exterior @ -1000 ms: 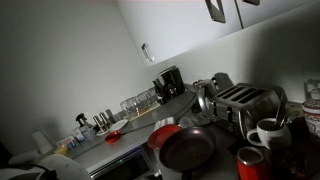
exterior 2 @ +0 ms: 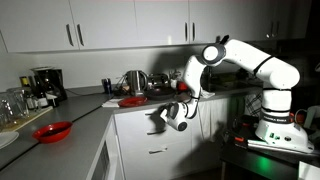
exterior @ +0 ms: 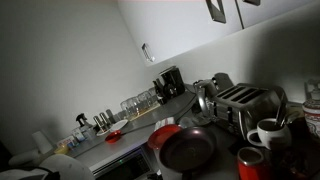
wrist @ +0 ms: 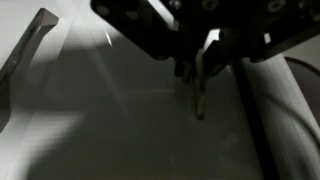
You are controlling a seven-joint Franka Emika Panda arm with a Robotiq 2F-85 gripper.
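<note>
My gripper (exterior 2: 166, 115) is in front of the white drawer fronts below the counter in exterior view 2, with the arm arching over from the right. In the wrist view the dark fingers (wrist: 199, 100) are close together and the fingers look shut. Shadow hides what is between them. Behind them lies a shaded flat panel (wrist: 120, 120); a bar handle (wrist: 22, 50) stands at its left. In exterior view 1 a dark frying pan (exterior: 187, 150) rests on the counter, well apart from the fingers as far as I can see.
A steel toaster (exterior: 243, 105), a white mug (exterior: 270, 133) and a red can (exterior: 251, 165) crowd the counter's right side. A red plate (exterior: 163, 135) lies behind the pan. In exterior view 2 a red bowl (exterior 2: 52, 131) stands on the left counter. Open floor lies before the drawers.
</note>
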